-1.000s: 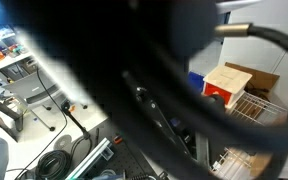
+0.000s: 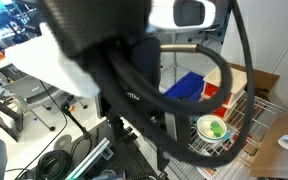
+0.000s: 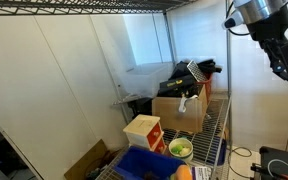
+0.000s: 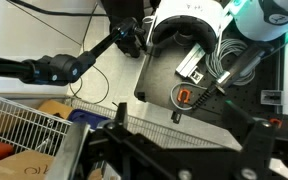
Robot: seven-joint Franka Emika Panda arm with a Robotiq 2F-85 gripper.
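In the wrist view my gripper shows as dark parts along the lower edge, its two fingers standing well apart. Nothing shows between them. It hangs over the dark robot base and floor, off to the side of the wire rack [image 4: 22,122]. A white bowl [image 2: 210,130] with something green inside rests on the rack, as does a white-topped red box [image 2: 224,82]. The blue bin [image 3: 144,166] sits near that box. An orange item [image 3: 184,173] lies close to the bowl [image 3: 181,148].
Behind the rack items stands a cardboard box [image 3: 180,113] with dark items above it. Coiled cables [image 4: 227,62] lie around the robot base. A chair [image 2: 29,90] stands on the floor at left.
The arm has shifted up and left in exterior view 1, uncovering the bowl, the blue bin and more of the rack. The rack items appear unmoved.
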